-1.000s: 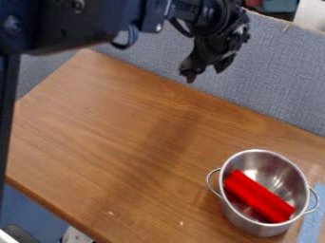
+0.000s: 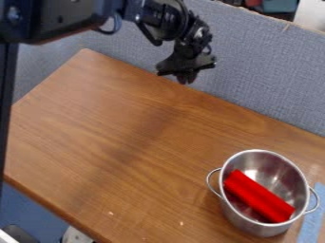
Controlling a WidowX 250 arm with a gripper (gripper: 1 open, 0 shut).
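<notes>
My black gripper [image 2: 185, 74] hangs at the top centre, above the back edge of the wooden table, against the grey padded wall; it is shut, with nothing seen between its fingers. A steel pot [image 2: 233, 159] with two loop handles sits at the table's front right, and a red cylindrical object [image 2: 257, 196] lies inside it.
The left and middle of the wooden table [image 2: 102, 142] are clear. A light blue strip [image 2: 307, 229] lies along the right beside the pot. The grey wall [image 2: 267, 85] runs along the back.
The arm has pulled back toward the upper left, and the gripper has shifted a little left. The pot and red object are unchanged.
</notes>
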